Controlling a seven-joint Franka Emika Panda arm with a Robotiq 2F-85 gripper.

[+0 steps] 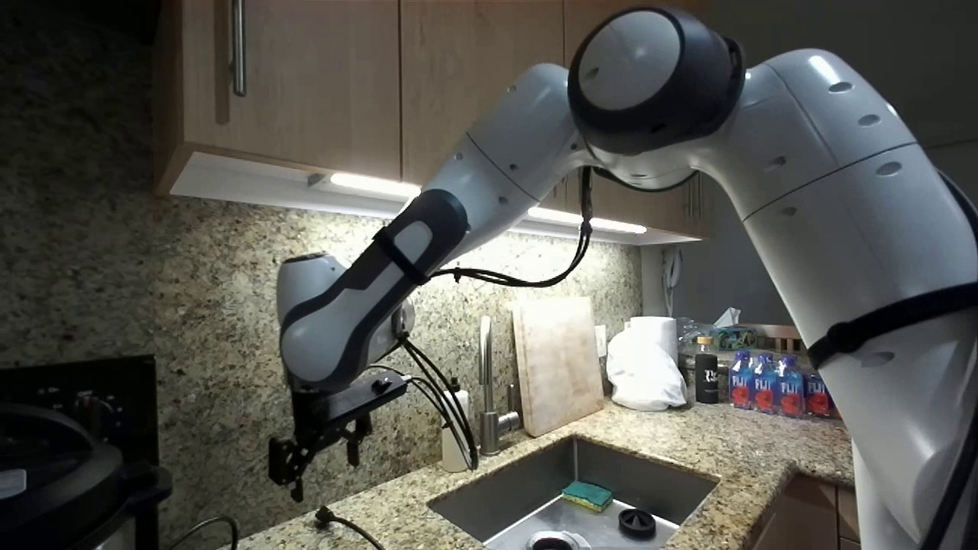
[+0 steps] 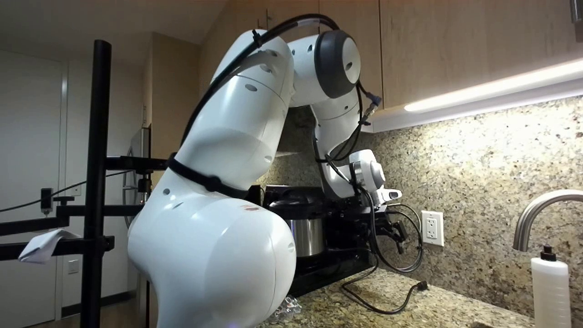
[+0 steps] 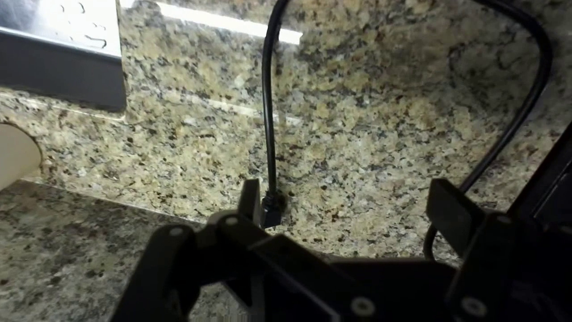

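My gripper (image 1: 325, 471) hangs open above the counter at the left, near the backsplash, with nothing held between its fingers. In the wrist view the gripper spans wide, and a black plug (image 3: 271, 213) on a cord appears just inside the left fingertip. Exterior view 2 shows that plug (image 2: 421, 286) lying on the granite, below and apart from the gripper (image 2: 402, 246). A white wall outlet (image 2: 432, 228) is on the backsplash beside the gripper; the arm hides it in exterior view 1.
A black cooker (image 1: 55, 477) stands at the left. To the right are the sink (image 1: 500, 495) holding a sponge (image 1: 587, 496), a faucet (image 1: 487, 385), a soap bottle (image 2: 550, 289) and a leaning cutting board (image 1: 557, 367). Counter around the plug looks clear.
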